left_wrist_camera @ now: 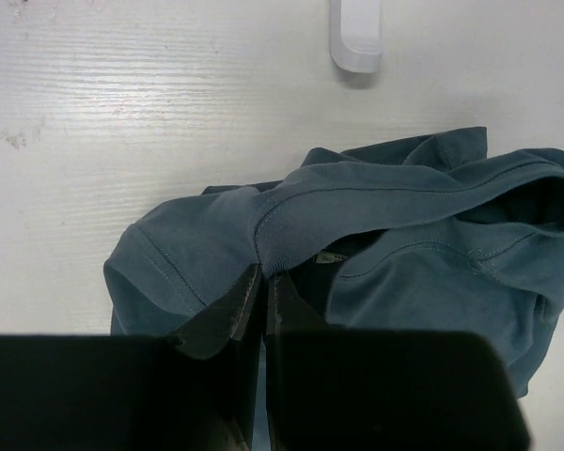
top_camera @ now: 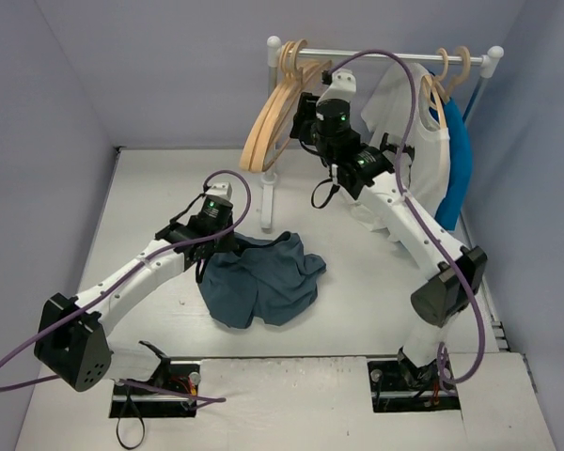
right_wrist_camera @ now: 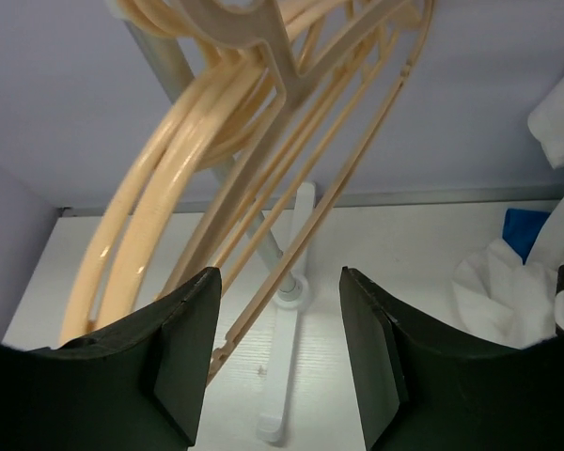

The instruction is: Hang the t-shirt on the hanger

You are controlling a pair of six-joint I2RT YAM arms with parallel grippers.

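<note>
A dark blue-grey t-shirt (top_camera: pixel 263 287) lies crumpled on the table, its collar fold toward the rack. My left gripper is shut at the collar edge, with the fabric pinched at its fingertips. Several wooden hangers (top_camera: pixel 268 122) hang from the left end of the rack's rail. Beside them, up at rail height, is my right gripper (top_camera: pixel 304 120). The right wrist view shows that gripper open, with the nearest hanger (right_wrist_camera: pixel 296 263) partly in front of the gap and nothing gripped.
White and blue garments (top_camera: pixel 418 141) hang on the right of the rail (top_camera: pixel 385 56). A white rack foot (top_camera: pixel 267 202) stands on the table behind the shirt. The table's left side is bare.
</note>
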